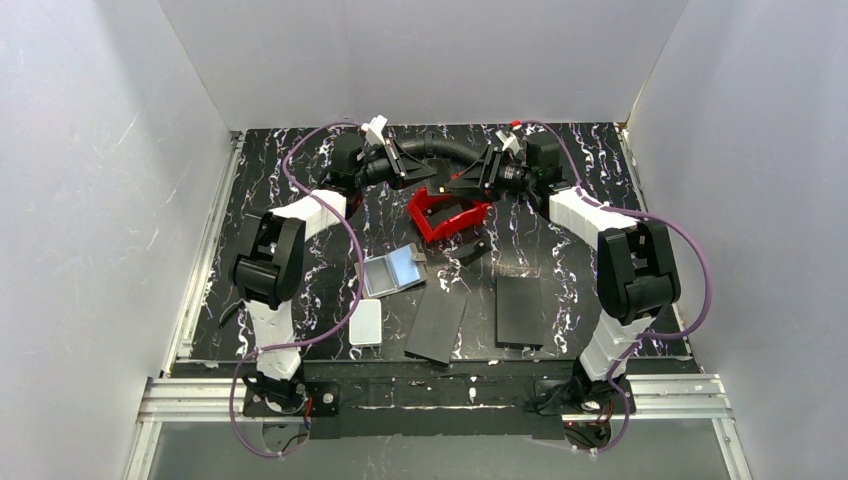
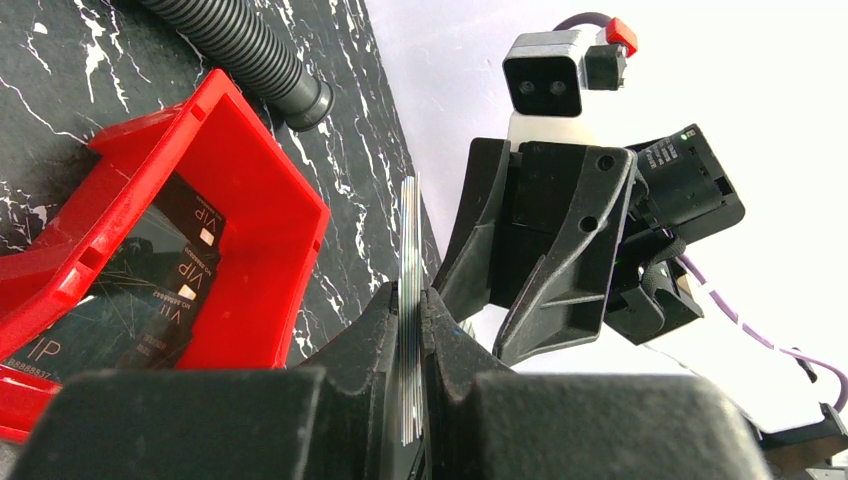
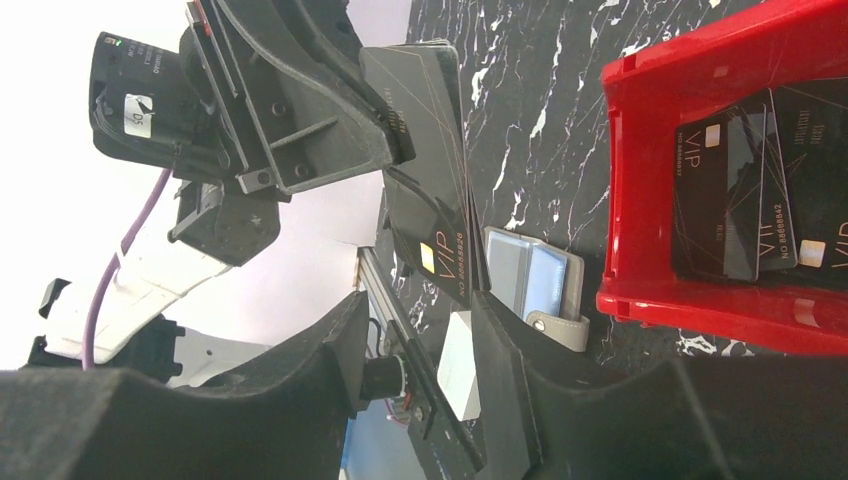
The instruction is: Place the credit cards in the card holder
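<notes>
A stack of black VIP cards is pinched upright in my left gripper, which is shut on it; seen edge-on in the left wrist view, the stack is several cards thick. Facing it stands my right gripper, open. The stack's lower corner appears close to its fingertips, but whether it lies between them I cannot tell. More black cards (image 3: 735, 190) lie loose in the red bin (image 3: 640, 190) below. The open card holder (image 1: 392, 271), grey with a light blue inside, rests on the table left of centre.
A white box (image 1: 365, 323) sits in front of the holder. Two dark flat slabs (image 1: 436, 325) (image 1: 519, 312) lie near the front edge, and a small black item (image 1: 471, 251) lies before the bin. Behind the bin runs a black ribbed hose (image 2: 245, 50).
</notes>
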